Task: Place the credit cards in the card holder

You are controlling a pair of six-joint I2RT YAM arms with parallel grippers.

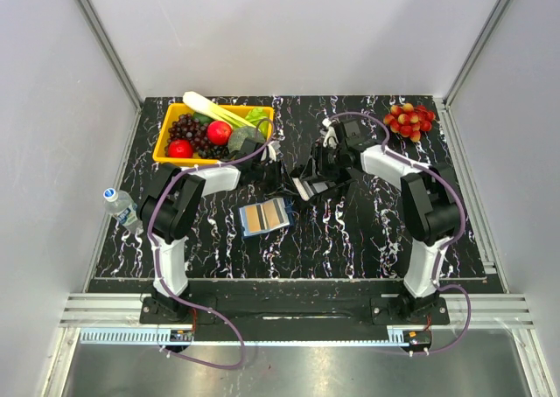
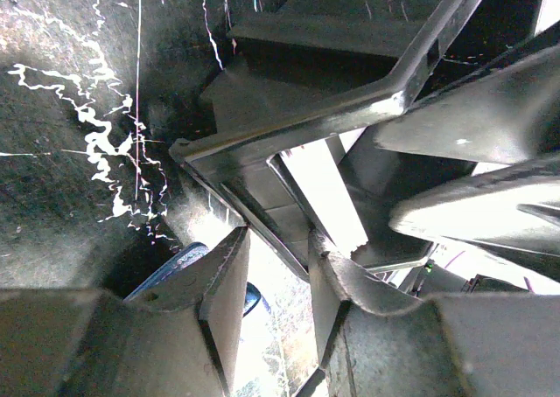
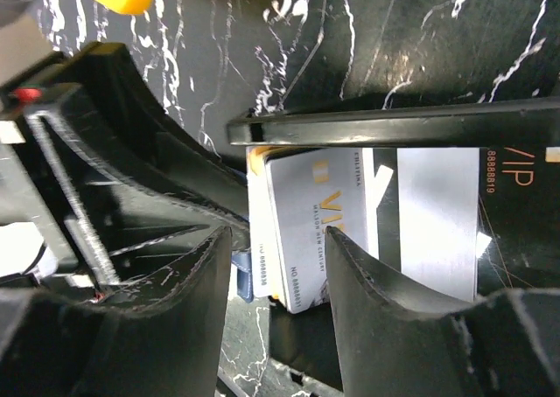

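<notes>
The black card holder [image 3: 402,130] sits at table centre between both grippers, with white cards [image 3: 317,222] in it, one showing gold lettering. In the left wrist view my left gripper is at the holder's lower edge, fingers close around its rim; whether they grip it I cannot tell. My right gripper is over the cards, part open, with the card stack visible between and beyond its fingertips. A blue-edged tray of tan and dark items [image 1: 264,216], perhaps cards, lies below the left gripper in the top view.
A yellow basket of fruit and vegetables [image 1: 162,142] is at back left, red-orange grapes [image 1: 409,120] at back right, a water bottle [image 1: 122,209] at the left edge. The front table is mostly clear.
</notes>
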